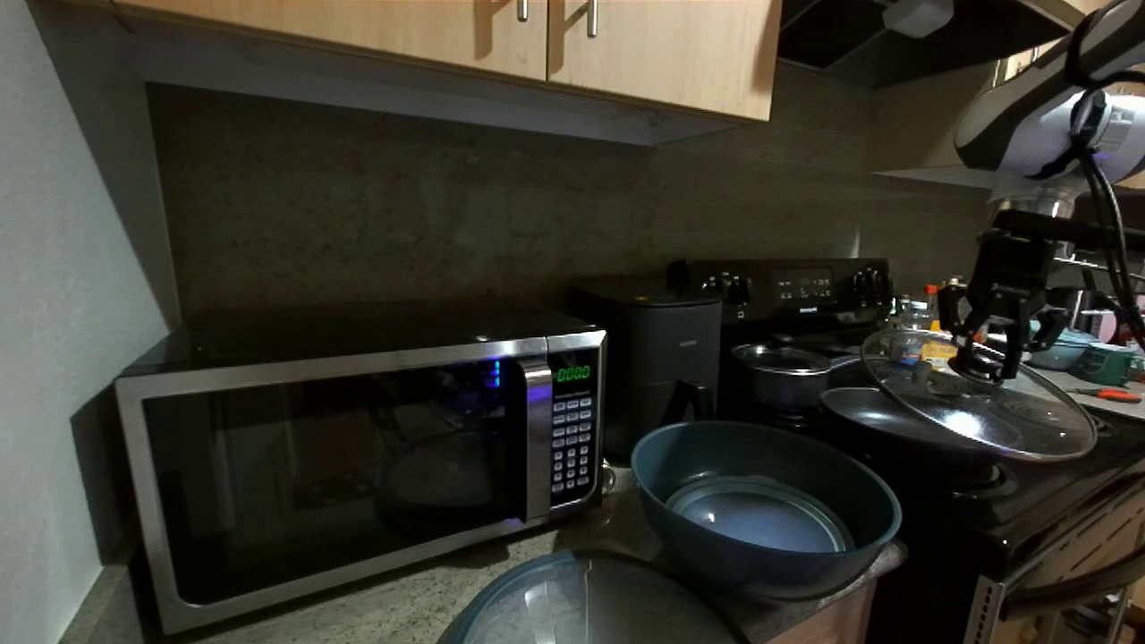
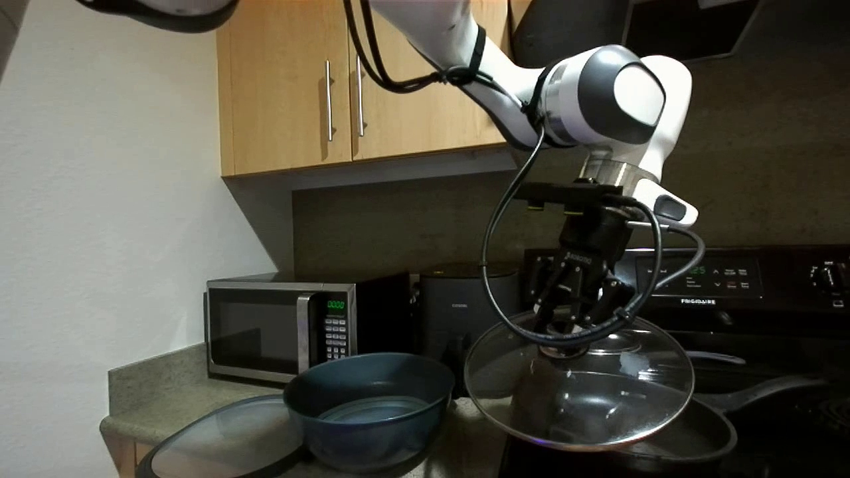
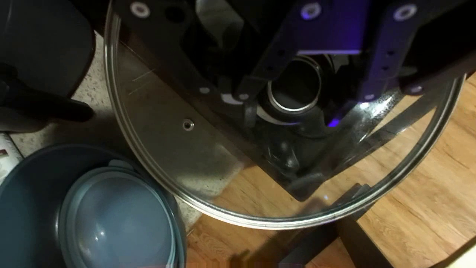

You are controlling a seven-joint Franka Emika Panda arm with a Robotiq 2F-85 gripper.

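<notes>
A round glass lid (image 2: 510, 382) with a metal rim hangs tilted in the air, my gripper (image 2: 567, 338) shut on its knob (image 1: 982, 368). In exterior view 2 it overlaps the frying pan (image 2: 701, 438) on the stove, and the pan's dark handle points right. Through the glass in the wrist view (image 3: 214, 169) I see counter, the stove's dark corner and wooden floor, so part of the lid stands out past the stove's front edge. The gripper's fingers partly cover the knob there.
A deep blue-grey bowl (image 1: 655, 472) with a smaller piece inside stands on the counter, left of the stove. Beside it lies another lid (image 2: 231, 438). Further back are the microwave (image 1: 354, 483), a black air fryer (image 1: 655, 354) and a small lidded pot (image 1: 778, 388).
</notes>
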